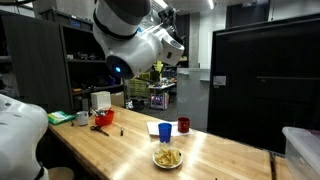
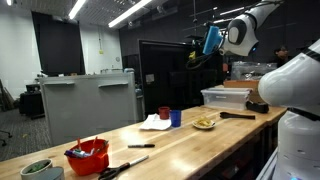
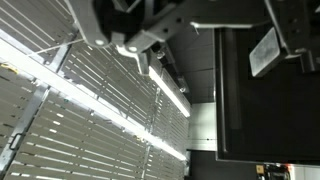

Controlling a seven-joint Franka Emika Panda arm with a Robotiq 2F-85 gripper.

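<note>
My gripper is raised high above the table, tilted up so that the wrist view shows the ceiling and a dark panel. Its two fingers stand well apart, and no object shows between them. In exterior view 2, the gripper is small and dark near the blue part of the arm. Far below on the table are a plate of yellowish food, a blue cup and a dark red mug.
A red bowl holding utensils stands at the table's far end, with black-handled scissors near it. A white cloth lies by the cups. A clear bin is at the right. Much of the wooden table is bare.
</note>
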